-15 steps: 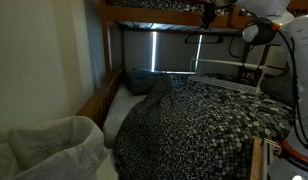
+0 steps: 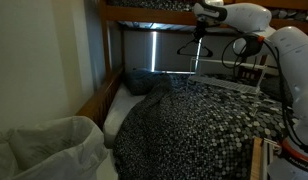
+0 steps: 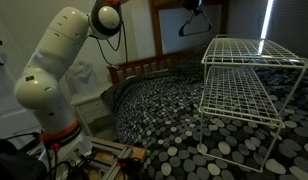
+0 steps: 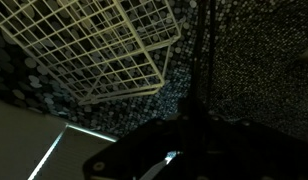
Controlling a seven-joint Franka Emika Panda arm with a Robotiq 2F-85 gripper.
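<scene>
A thin dark clothes hanger (image 2: 194,55) hangs in the air below my gripper (image 2: 200,36), which is shut on its upper part. In exterior view 2 the hanger (image 3: 193,34) shows near the top edge, behind and left of the white wire rack (image 3: 256,92). The wrist view is dark. There the hanger (image 4: 198,60) appears as a narrow dark shape running up from the gripper, and the exact grip on it is hard to make out.
The rack stands on a bed with a dark patterned cover (image 2: 179,130). An upper bunk rail (image 2: 149,15) crosses above, close to the arm. A white bin (image 2: 54,150) stands at the left. The bed's middle is mostly clear.
My gripper has moved lower and somewhat left in exterior view 1, carrying the hanger down with it. The bed, rack and bin look the same.
</scene>
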